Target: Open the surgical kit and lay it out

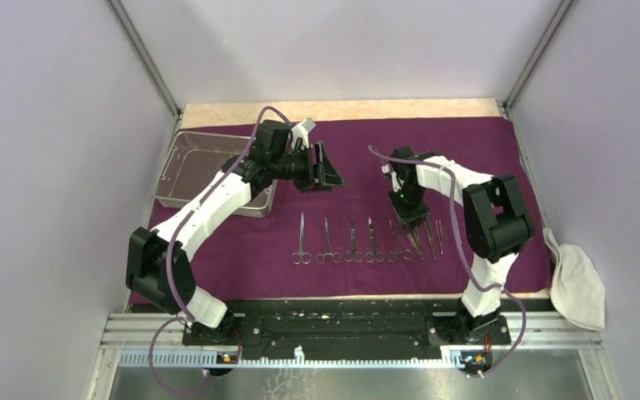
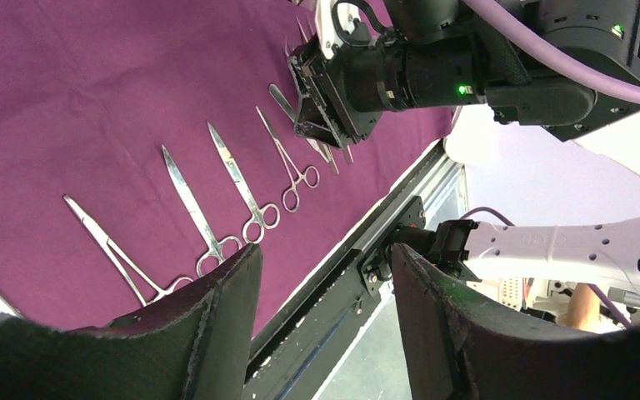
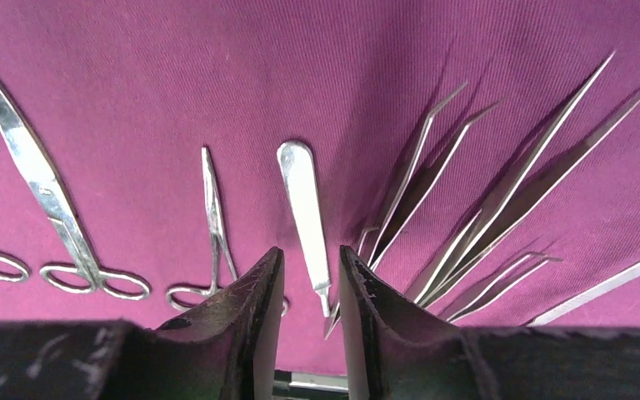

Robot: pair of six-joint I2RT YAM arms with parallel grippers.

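Several scissors and clamps (image 1: 302, 257) lie in a row on the purple cloth (image 1: 350, 150), with tweezers to their right. My right gripper (image 1: 410, 218) is low over the row's right part, fingers apart around the lower end of a flat silver handle (image 3: 304, 200), beside a pair of angled tweezers (image 3: 408, 192); whether it touches them is unclear. My left gripper (image 1: 323, 173) hangs open over the cloth's middle, above and behind the scissors, with nothing between its fingers.
An empty metal tray (image 1: 179, 167) sits at the back left, partly behind the left arm. A white towel (image 1: 577, 287) lies off the right edge. The cloth's back middle is clear.
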